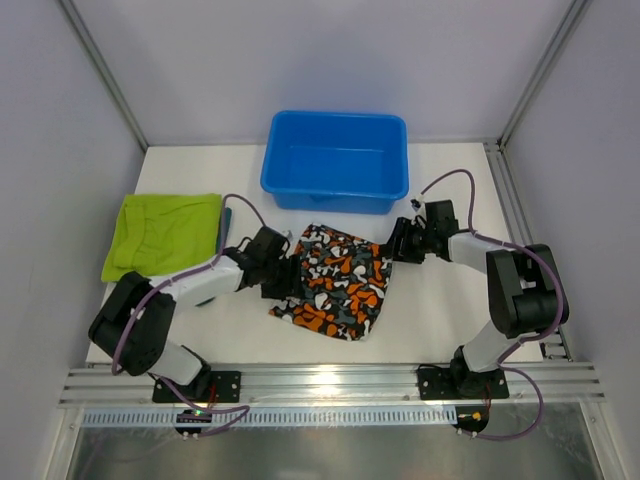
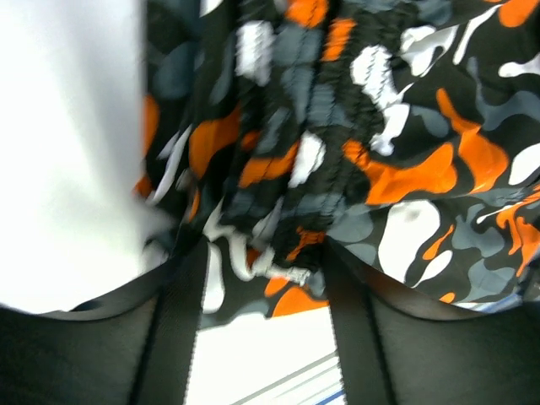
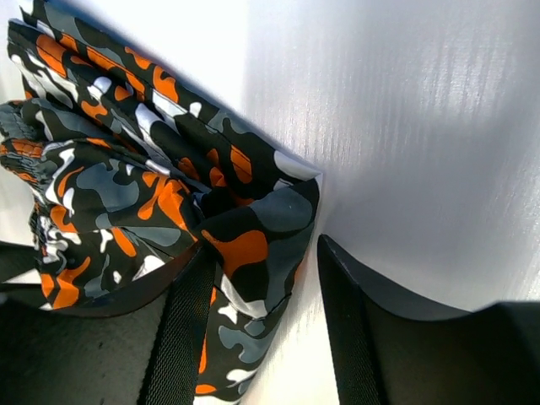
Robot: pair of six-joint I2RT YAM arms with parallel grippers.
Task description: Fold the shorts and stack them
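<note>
Camouflage shorts (image 1: pixel 335 285) in black, orange, grey and white lie crumpled mid-table. My left gripper is low on their left edge, over bunched waistband-like fabric; its fingers are apart, and whether cloth is between them is unclear. My right gripper stands open at the right edge, around a folded corner of the fabric. At the left, a folded green garment (image 1: pixel 160 235) lies on a teal layer.
An empty blue bin (image 1: pixel 335 150) sits at the back centre, behind the shorts. Bare white table (image 1: pixel 455 310) is free at the right and in front.
</note>
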